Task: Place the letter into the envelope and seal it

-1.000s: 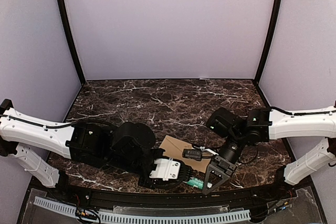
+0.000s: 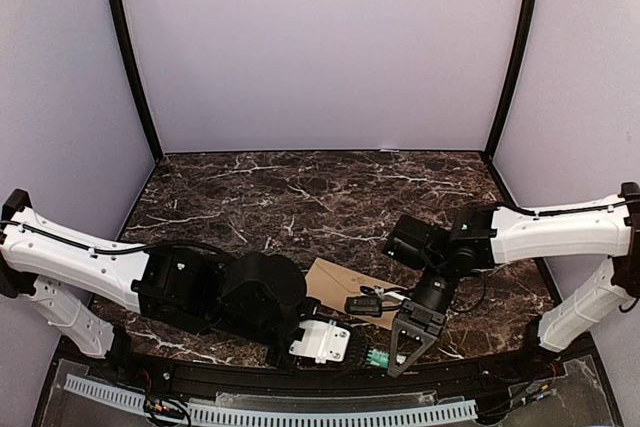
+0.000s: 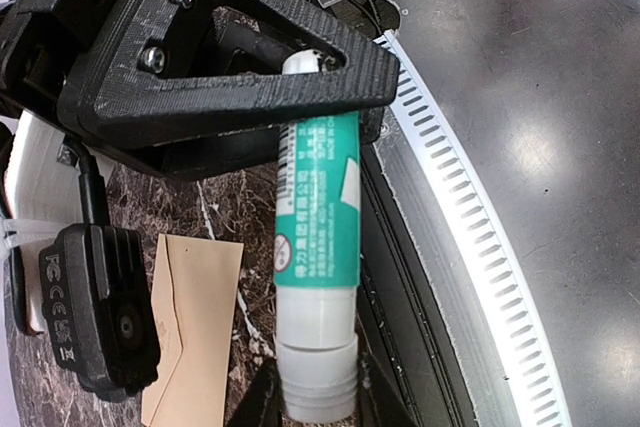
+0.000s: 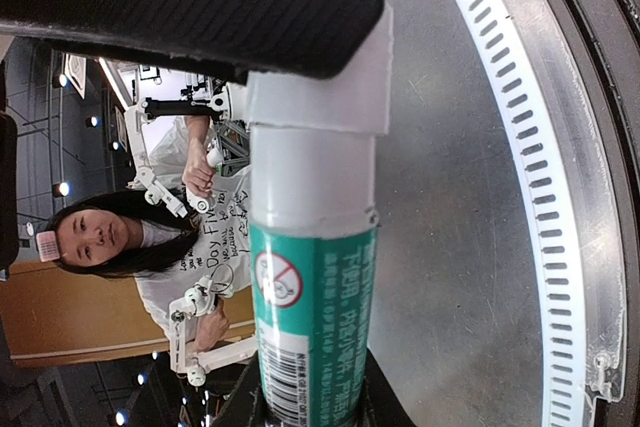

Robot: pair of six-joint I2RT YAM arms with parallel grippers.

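A glue stick with a teal body and white end (image 3: 318,217) hangs between both arms at the table's front edge. My left gripper is shut on its white end. At the teal end my right gripper is shut on the same stick. From above, only a short teal stretch of it (image 2: 378,358) shows between the hands. Behind them the brown envelope (image 2: 352,281) lies flat on the table, partly covered by the arms; a flap line shows on it. No letter can be seen.
The dark marble table (image 2: 320,187) is clear at the back. Along the front runs a white slotted strip (image 2: 330,415), just below the grippers. In the right wrist view a person (image 4: 150,237) sits beyond the table.
Both grippers have come down a little towards the front edge, the left one also slightly right. The glue stick between them now lies more level. The envelope has stayed put.
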